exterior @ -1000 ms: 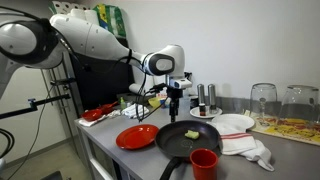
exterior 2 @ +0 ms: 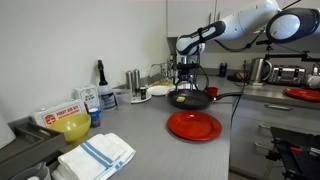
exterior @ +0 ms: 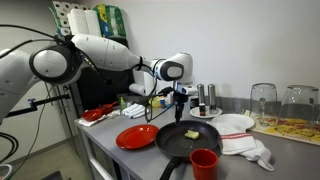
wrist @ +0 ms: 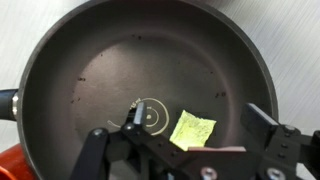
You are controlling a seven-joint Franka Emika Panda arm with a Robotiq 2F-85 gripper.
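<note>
A dark frying pan [exterior: 174, 146] sits on the counter with a small pale yellow piece [exterior: 192, 134] lying in it. Seen in the wrist view, the yellow piece [wrist: 192, 130] rests on the bare bottom of the pan [wrist: 110, 85], close to the fingertips. Above the pan hangs my gripper [exterior: 165, 117], its fingers spread apart and nothing between them. In exterior view 2 the pan [exterior 2: 205, 103] is farther back, and the yellow piece [exterior 2: 181, 99] shows inside it. My fingers hide part of the pan's lower area in the wrist view.
Left of the pan lies a red plate [exterior: 137, 136]; a red mug [exterior: 204, 165] stands in front. A white plate [exterior: 234, 122], a white cloth [exterior: 238, 144] and glass jars [exterior: 263, 97] are to the right. Open counter [exterior 2: 165, 155] stretches before the red plate in exterior view 2.
My arm's elbow has come down, and the gripper has shifted slightly right and lower over the pan. The pan and the yellow piece have stayed in place.
</note>
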